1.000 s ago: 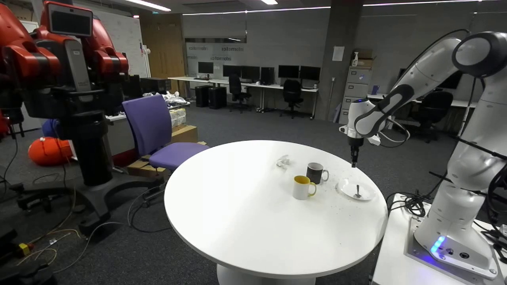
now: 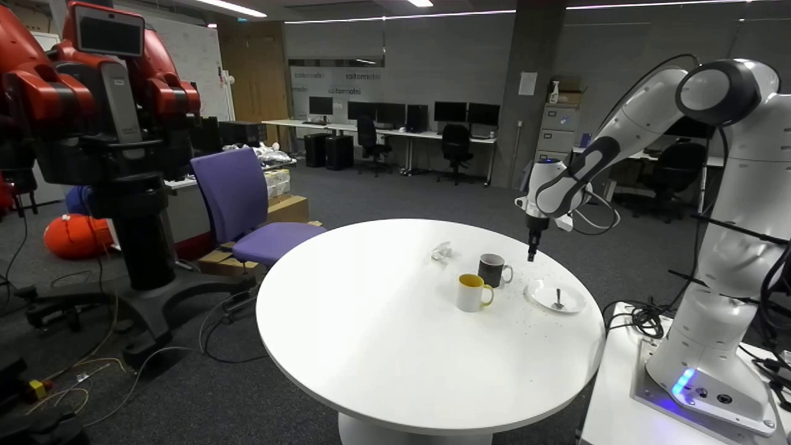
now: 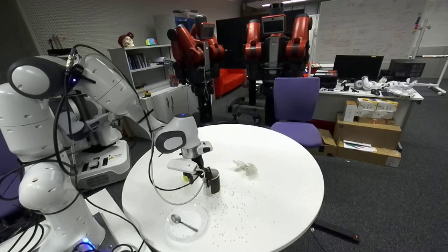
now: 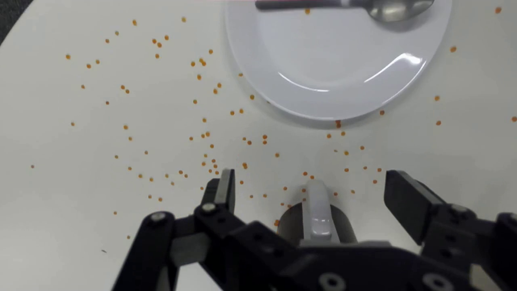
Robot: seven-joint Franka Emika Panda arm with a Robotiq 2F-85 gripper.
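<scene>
My gripper is open, with nothing held between its spread fingers. In the wrist view, the handle of the dark mug (image 4: 319,211) shows in the gap between them, lower in the picture; the gripper body hides most of that mug. The dark mug (image 2: 490,269) stands upright beside a white mug with a yellow inside (image 2: 469,295). From the first exterior view, my gripper (image 2: 531,258) hangs above the table to the right of both mugs. A white plate (image 4: 310,104) bearing a metal spoon (image 4: 393,9) lies close by.
Many small orange crumbs are scattered on the white round table (image 2: 371,326) around the plate. A crumpled clear wrapper (image 3: 245,167) lies beyond the mugs. Much of the table is bare, and a purple chair (image 3: 296,110) stands at its far side.
My arm has moved left in the first exterior view, bringing the gripper from above the plate side nearer to the dark mug. The mugs, plate and spoon have stayed put.
</scene>
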